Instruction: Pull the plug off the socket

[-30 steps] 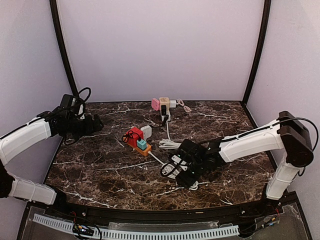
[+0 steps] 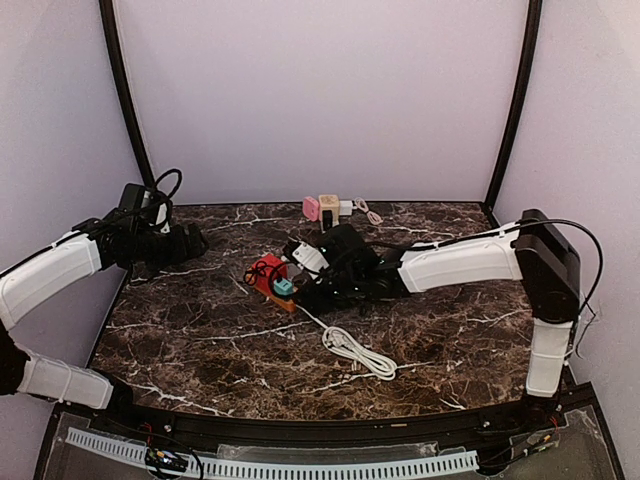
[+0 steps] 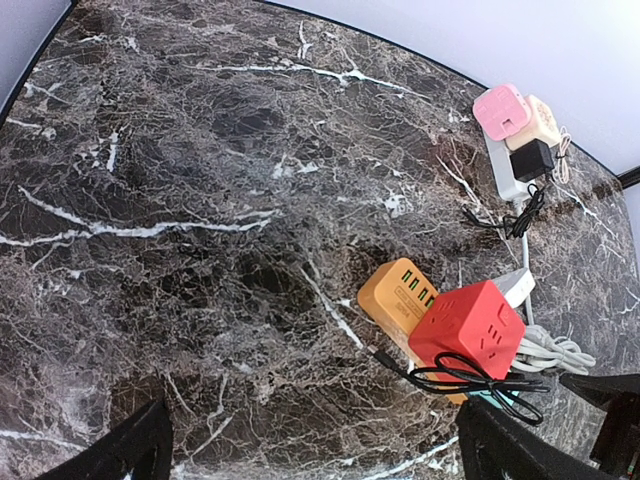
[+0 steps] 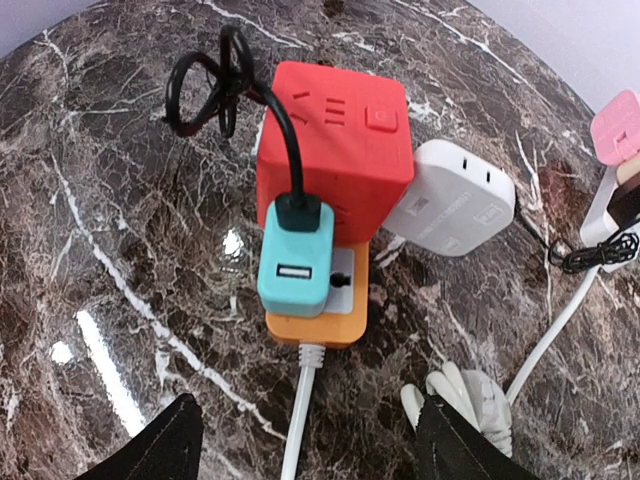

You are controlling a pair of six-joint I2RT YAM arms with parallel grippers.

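Observation:
An orange power strip [image 4: 330, 328] holds a red cube plug [image 4: 335, 150], a white plug [image 4: 455, 200] and a teal plug [image 4: 290, 260] with a looped black cable; it lies mid-table in the top view. My right gripper is open just short of the teal plug's end of the strip, over its white cord [image 4: 303, 400]. My left gripper stands open at the table's left side, the strip ahead of it to the right.
A second white strip [image 3: 505, 170] with pink [image 3: 501, 112], cream and black plugs lies at the back. A coiled white cable [image 2: 355, 355] lies at front centre. The table's left part [image 2: 170, 330] is clear.
My right arm has moved back and left from the front cable coil to the orange strip. The left arm has shifted slightly upward in the top view.

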